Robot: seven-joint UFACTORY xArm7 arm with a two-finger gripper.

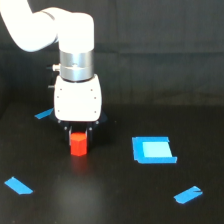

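Observation:
A small red block (78, 147) is at the left of the camera view, on or just above the black table. My gripper (79, 128) points straight down right over it, its dark fingertips at the block's upper part. From this view I cannot tell whether the fingers are shut on the block or only around it. Whether the block touches the table is also unclear.
To the right lies a pale square (156, 149) framed in blue tape (151, 138), with nothing on it. Blue tape strips (18, 186) (188, 195) mark the table's left and right front. The middle of the black table (120, 185) is clear.

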